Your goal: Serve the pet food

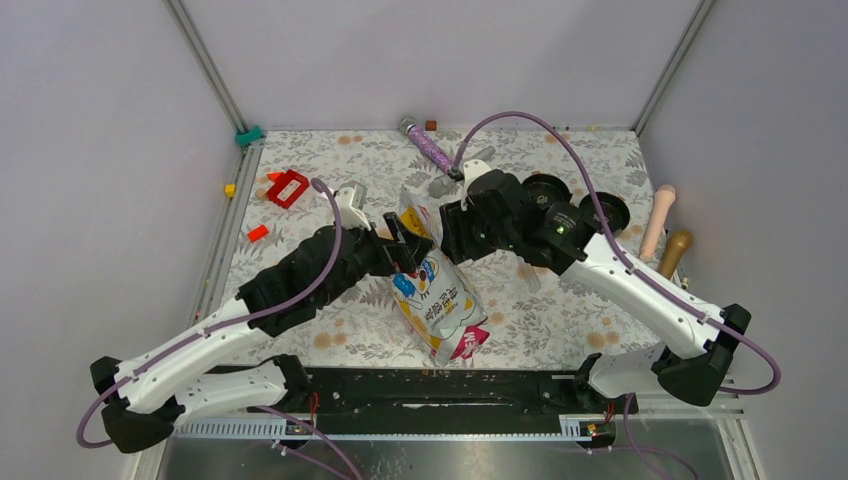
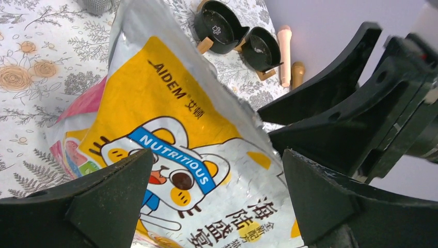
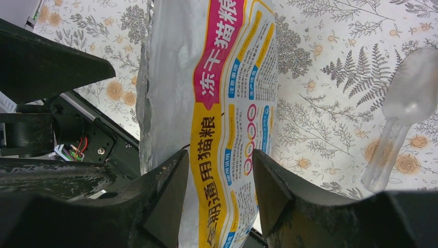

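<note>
The yellow and white pet food bag [image 1: 440, 308] stands on the patterned table between my two arms, its printed front showing in the left wrist view. My left gripper [image 1: 418, 250] is open, its fingers [image 2: 103, 201] spread wide in front of the bag's upper part. From the other side my right gripper [image 1: 450, 238] reaches the bag's edge, with its fingers [image 3: 170, 181] apart and bag surface showing between them. Whether they touch the bag I cannot tell. Two small black pans [image 2: 219, 23] lie beyond, partly covered by the right arm in the top view.
A clear spoon [image 3: 410, 85] lies on the table beside the bag. Behind are a purple glitter microphone [image 1: 430, 150] and, at left, a red box [image 1: 288, 188] and red block [image 1: 257, 233]. Wooden handles [image 1: 660, 215] stand by the right edge. The front left tabletop is clear.
</note>
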